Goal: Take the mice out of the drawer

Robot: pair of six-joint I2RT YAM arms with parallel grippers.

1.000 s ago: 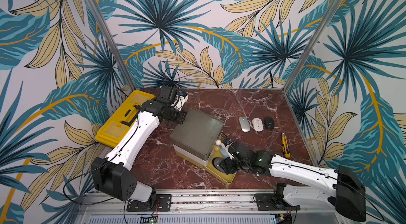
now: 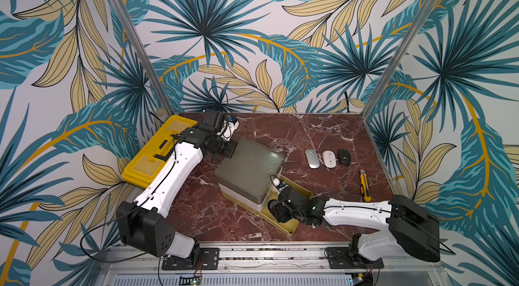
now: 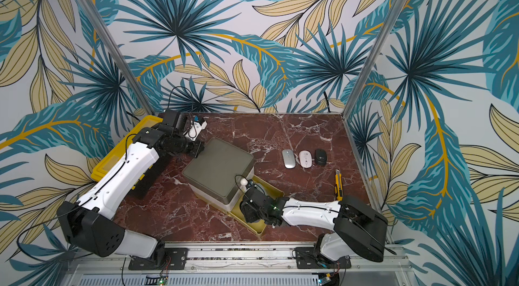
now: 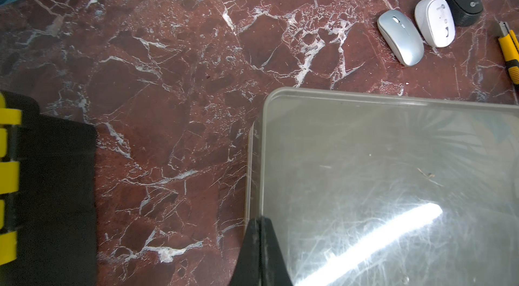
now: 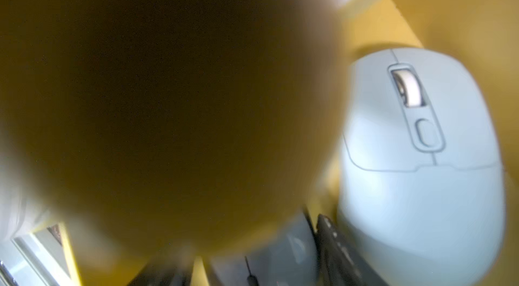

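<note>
In the right wrist view a light blue-grey mouse (image 5: 421, 188) lies in the yellow drawer (image 2: 302, 188) of the grey-topped box (image 2: 249, 161). A dark mouse (image 5: 275, 259) sits low beside it, between the fingers of my right gripper, which stands part open; whether they grip it I cannot tell. A large blurred yellow-brown shape, probably the drawer's knob, hides much of that view. My left gripper is shut at the box's left edge, nothing seen between its fingers.
Silver (image 2: 312, 159), white (image 2: 328, 159) and black (image 2: 343, 157) mice lie on the table right of the box, near a yellow knife (image 2: 365, 188). A yellow toolbox (image 2: 146, 159) stands at left. The back table is mostly clear.
My right arm has moved left over the drawer, toward the box. The box appears shifted slightly left. My left arm is almost unchanged.
</note>
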